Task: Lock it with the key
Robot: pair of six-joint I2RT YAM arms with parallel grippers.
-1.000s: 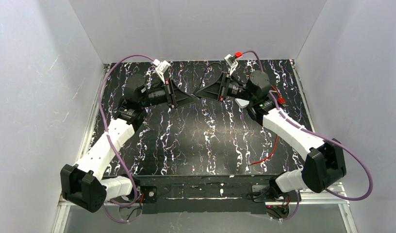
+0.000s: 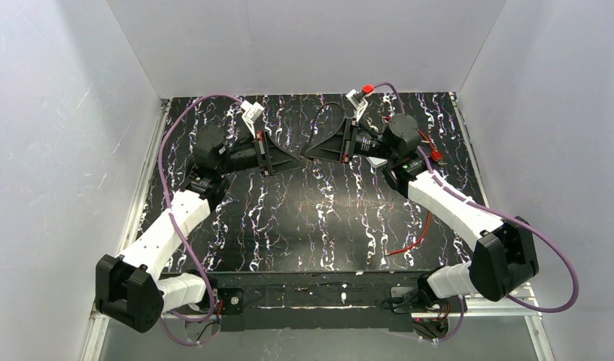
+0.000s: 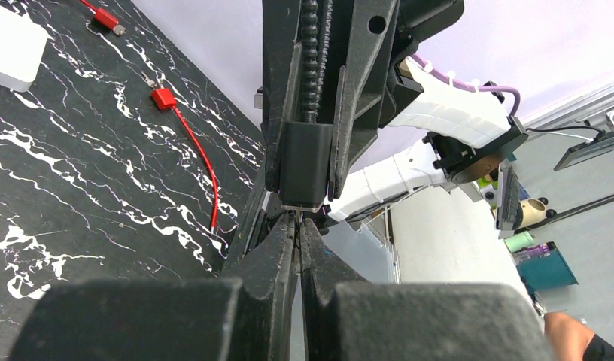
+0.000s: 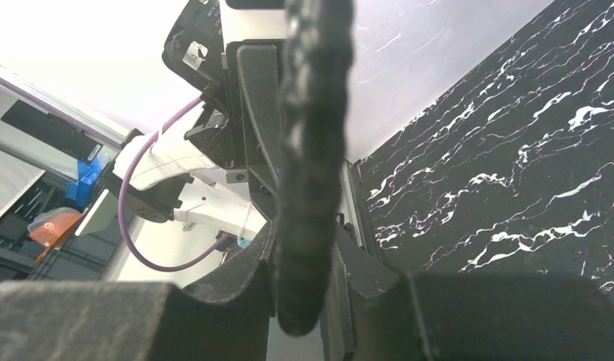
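A black padlock body [image 3: 305,162] with a silvery lower edge shows in the left wrist view. My right gripper [image 2: 305,153] is shut on it, one finger on each side. The lock's black ribbed cable [image 4: 313,150] runs blurred through the right wrist view and arches up behind the right fingers [image 2: 335,143] in the top view. My left gripper is shut with its tips right at the lock's lower end. Only a thin sliver of the key [image 3: 298,226] shows between those tips; how deep it sits in the lock is hidden.
Both grippers meet above the black marbled table [image 2: 311,233], whose middle and front are clear except for a red cable at the front right. A white box [image 3: 14,45] lies partly under the right arm. Near it are a red-ended cable [image 3: 165,99] and another red connector [image 3: 104,19]. Grey walls enclose the sides and back.
Both grippers have shifted slightly toward the front of the table in the top view, the left one more. Their fingertips remain close together, and the lock stays in the right gripper.
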